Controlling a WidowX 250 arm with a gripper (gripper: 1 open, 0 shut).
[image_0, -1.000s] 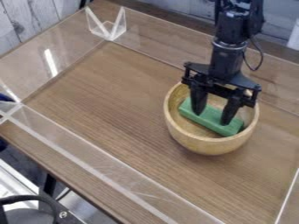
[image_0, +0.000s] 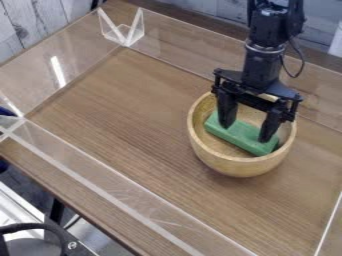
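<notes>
A tan bowl (image_0: 230, 160) stands on the wooden table at the right, with a green block (image_0: 235, 130) lying inside it. My black gripper (image_0: 249, 112) hangs over the bowl from above. Its two fingers reach down into the bowl on either side of the green block's upper part, standing open; whether they touch the block cannot be told.
The bare wooden table (image_0: 120, 110) is clear to the left and in front. Clear plastic walls and a small plastic piece stand along the left and top edges. A black object with cables sits at the bottom left corner.
My gripper's fingers are spread wider than a second ago. The bowl and block look nearly unmoved.
</notes>
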